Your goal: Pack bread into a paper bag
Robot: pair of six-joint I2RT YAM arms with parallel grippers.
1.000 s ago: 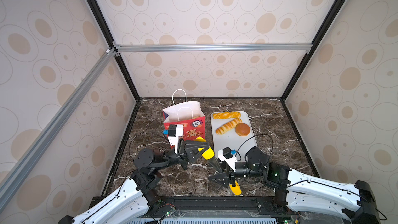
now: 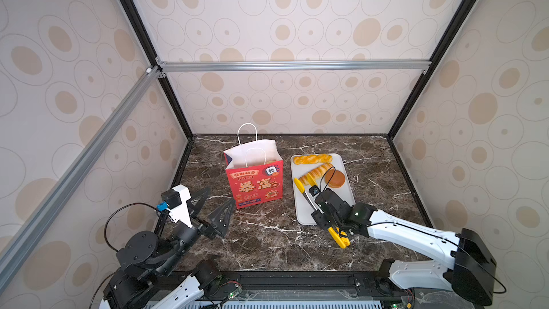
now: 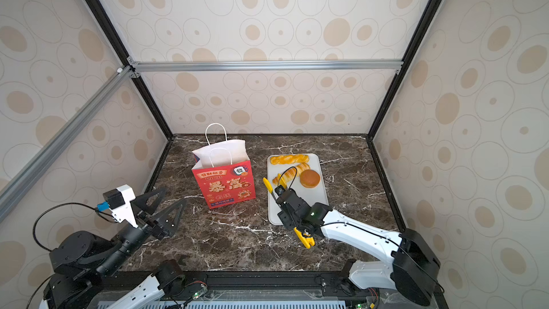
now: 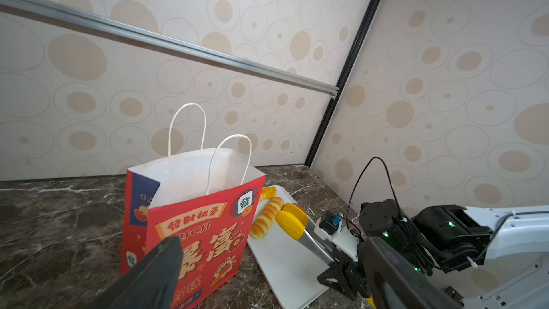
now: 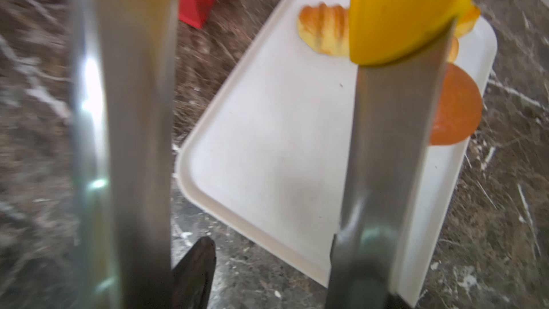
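Observation:
A red paper bag (image 2: 254, 183) with white handles stands upright at centre left. Right of it, a white tray (image 2: 303, 206) holds a twisted loaf (image 3: 288, 159), a striped roll (image 4: 264, 217) and a round bun (image 3: 310, 178). My right gripper (image 2: 323, 209) is shut on tongs with yellow tips (image 5: 406, 11) and steel arms (image 5: 125, 137), held over the tray, the tips apart near the breads. My left gripper (image 2: 214, 209) is open and empty, at the left, apart from the bag.
Patterned walls surround the dark marble table (image 2: 263, 240). Bare tabletop lies in front of and left of the bag and to the right of the tray.
My right gripper has swung the tongs forward over the tray, toward the breads. My left gripper has moved back to the left, away from the tongs and the bag's front.

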